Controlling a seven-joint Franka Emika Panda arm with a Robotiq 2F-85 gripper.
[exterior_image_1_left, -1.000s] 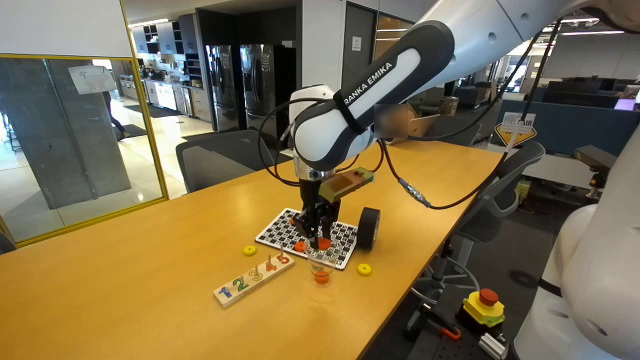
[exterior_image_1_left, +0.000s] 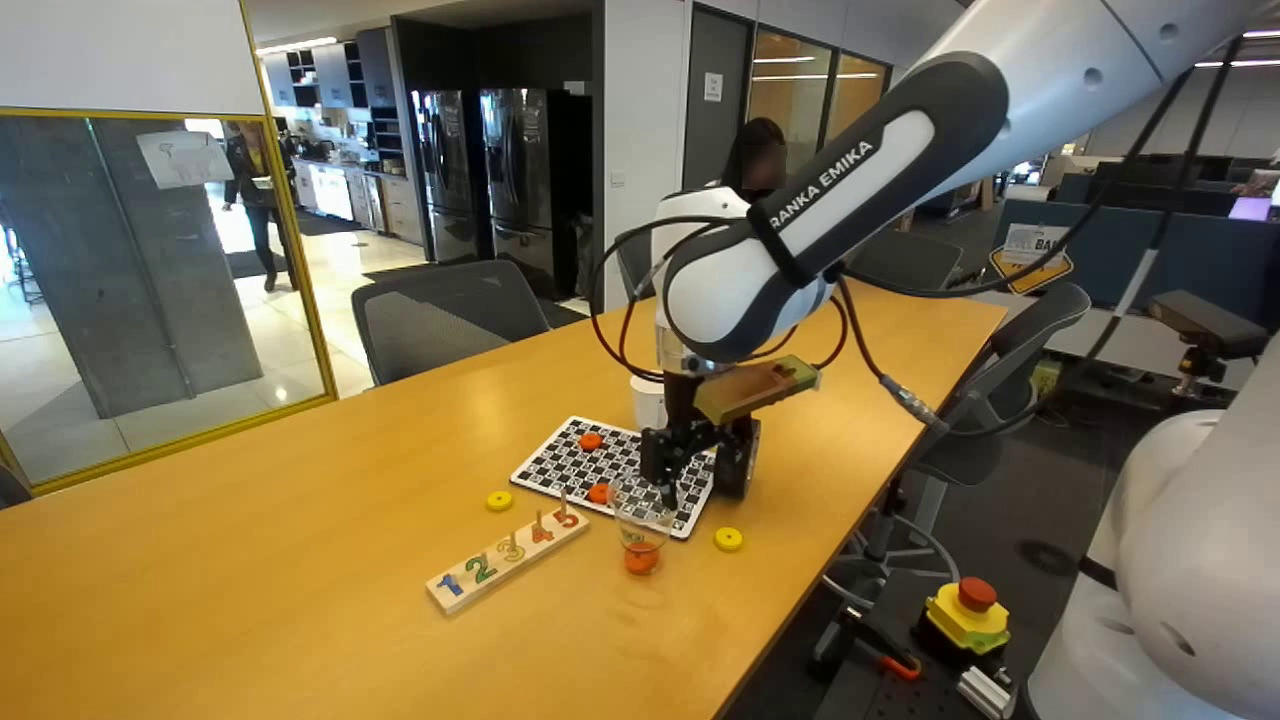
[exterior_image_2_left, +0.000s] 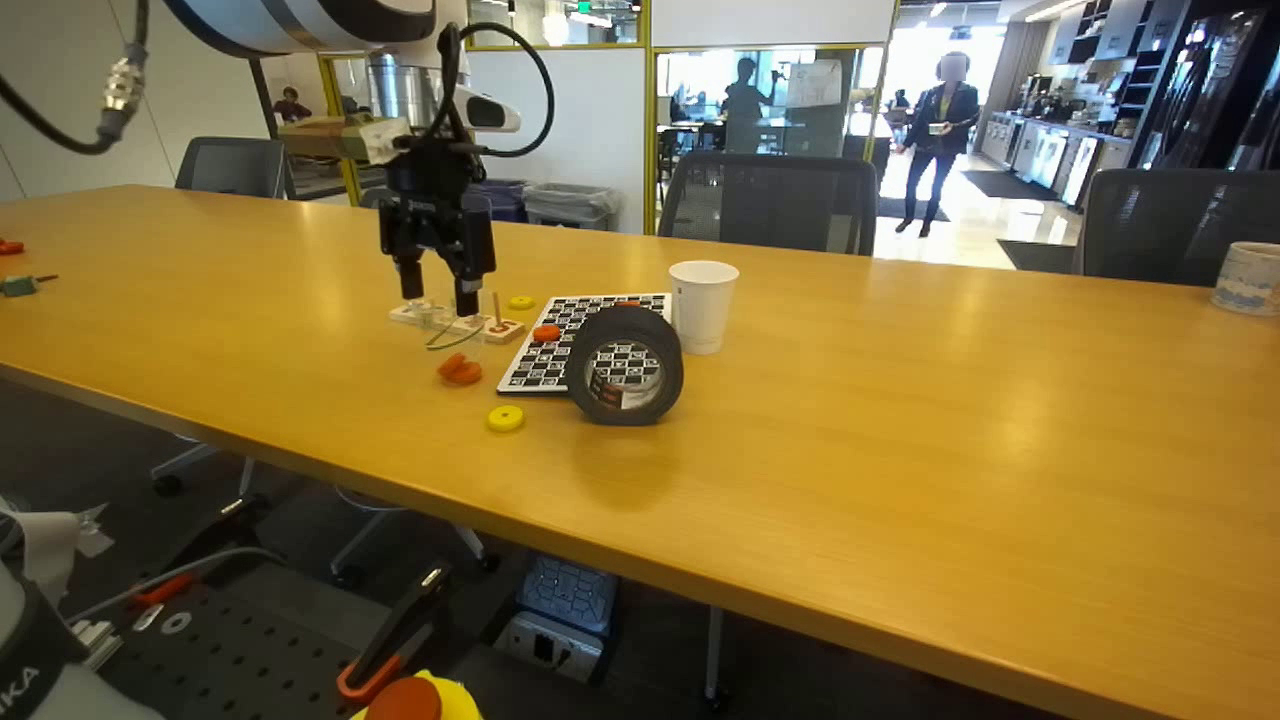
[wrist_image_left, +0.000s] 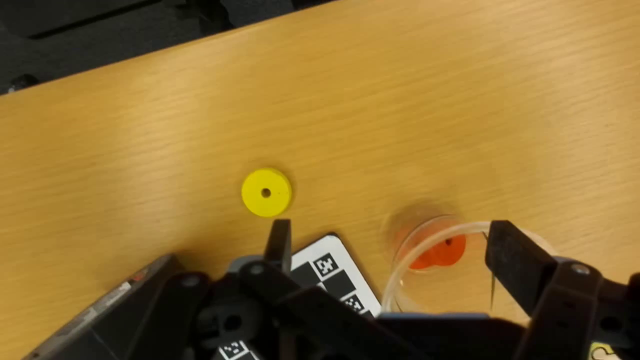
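Observation:
A clear cup (exterior_image_1_left: 644, 528) stands on the table with orange discs (exterior_image_1_left: 642, 558) at its bottom; the wrist view shows its round rim too. Just above that cup, my gripper (exterior_image_2_left: 439, 292) is open and nothing sits between its fingers. In the wrist view one finger (wrist_image_left: 516, 264) overlaps the cup's opening, while the other lies off to the left beyond the rim. A yellow disc (wrist_image_left: 266, 192) with a centre hole rests on bare table. Two more orange discs (exterior_image_1_left: 590, 442) lie on the checkered board (exterior_image_1_left: 558, 462), and another yellow disc (exterior_image_1_left: 499, 500) is left of it.
The wooden number board with pegs (exterior_image_1_left: 510, 558) lies left of the cup. A roll of black tape (exterior_image_2_left: 626, 402) stands on edge by the checkered board, near a white cup (exterior_image_2_left: 704, 306). The table's near side is largely clear.
My gripper was over the clear cup with an orange disc at its fingers; now its fingers are empty, and more orange shows at the cup's bottom. The arm has shifted right.

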